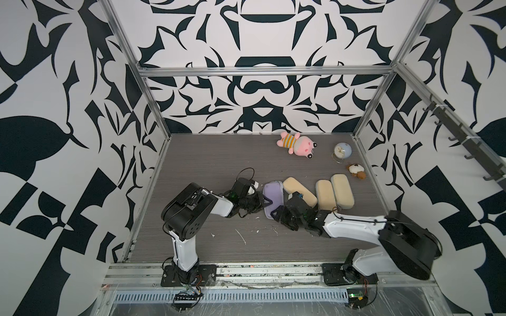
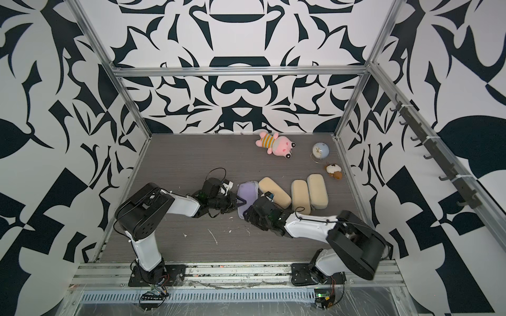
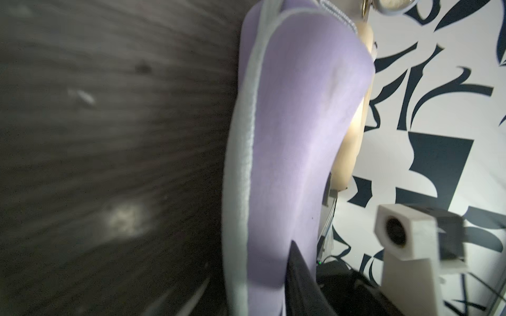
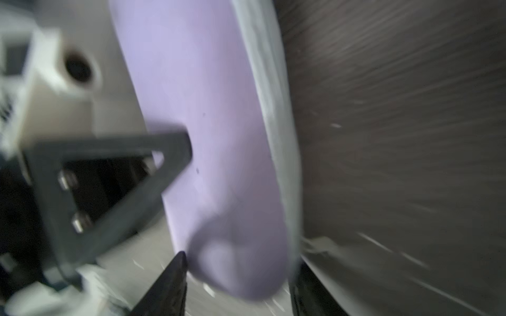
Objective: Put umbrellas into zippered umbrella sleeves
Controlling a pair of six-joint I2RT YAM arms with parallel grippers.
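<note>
A purple zippered sleeve (image 1: pixel 273 192) with a pale zipper band lies on the dark table between my two grippers. My left gripper (image 1: pixel 264 201) is at its left side; in the left wrist view the sleeve (image 3: pixel 295 115) fills the middle and a black finger presses at it, though whether the gripper is open or shut is unclear. My right gripper stands open at the sleeve's near end, its fingertips either side of that rounded end in the blurred right wrist view. No umbrella can be made out.
Several cream-coloured pouches (image 1: pixel 342 190) lie to the right, one next to the purple sleeve. A pink pig plush (image 1: pixel 303 146), a pale round object (image 1: pixel 342 150) and a small brown toy (image 1: pixel 356 172) stand at the back right. The table's back left is clear.
</note>
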